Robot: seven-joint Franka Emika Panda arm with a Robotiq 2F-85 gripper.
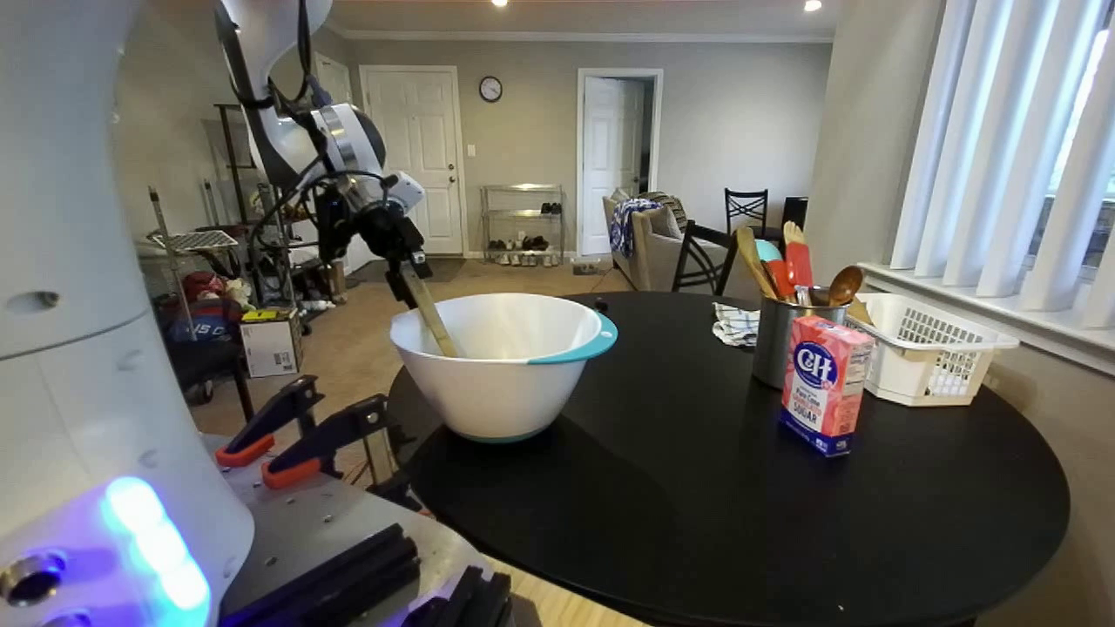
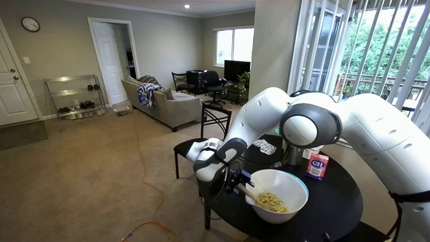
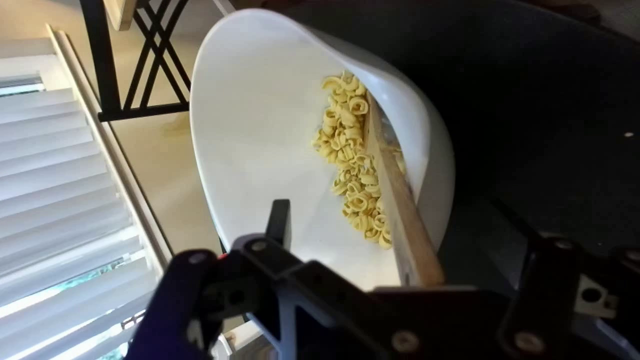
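Note:
A white mixing bowl (image 1: 502, 392) with a teal rim grip stands on the round black table, with curled yellow pasta (image 3: 354, 162) at its bottom. A wooden utensil (image 3: 402, 210) leans over the bowl's edge, its lower end in the pasta. In the wrist view my gripper is open, one finger (image 3: 279, 223) above the bowl's inside and the other over the dark table. The utensil's handle runs up between these spread fingers, and its upper end is hidden by the gripper body. Exterior view 2 shows the gripper at the bowl's outer left side.
A pink sugar box (image 1: 826, 385) stands on the table's right side. Behind it are a metal utensil holder (image 1: 779, 340) and a white plastic basket (image 1: 930, 355). A checked cloth (image 1: 736, 325) lies farther back. The table's front and middle (image 1: 711, 502) are clear.

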